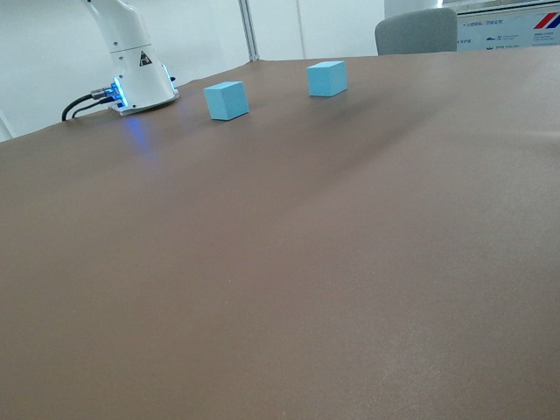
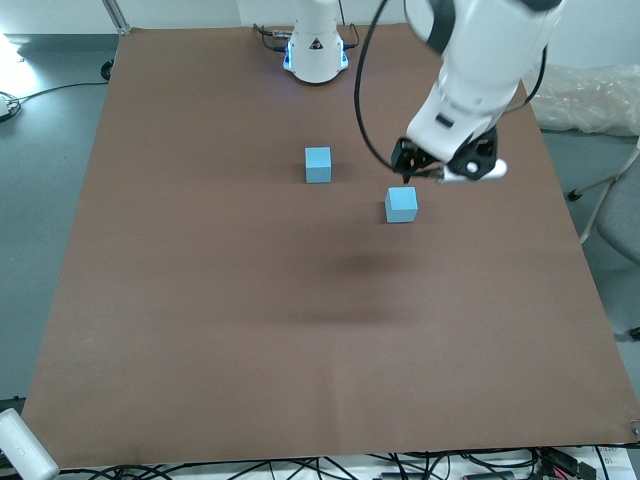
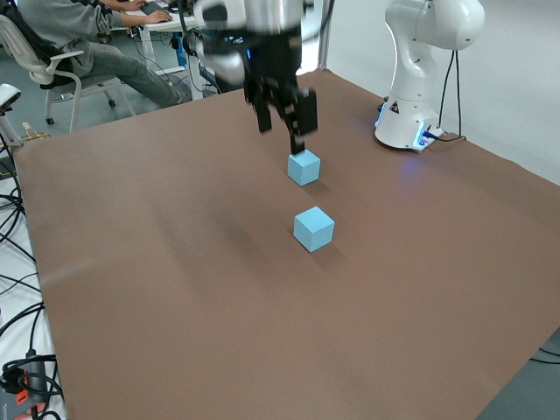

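Note:
Two light blue cubes rest on the brown table (image 2: 300, 320). In the left view one cube (image 2: 318, 165) is farther back and left, the other (image 2: 400, 205) nearer and right; both show in the top view (image 1: 227, 101) and right view (image 3: 313, 229). My black gripper (image 2: 420, 168) hangs at the upper right in the left view, above and beside the nearer cube. In the right view the gripper (image 3: 280, 124) is just over the upper cube (image 3: 304, 168), two fingers pointing down. Whether it is open is unclear; the cube sits on the table.
My white arm (image 3: 411, 105) stands at the table's edge with cables. A chair (image 2: 615, 210) is beside the table, and a seated person (image 3: 131, 66) is beyond it in the right view. Most of the tabletop is clear.

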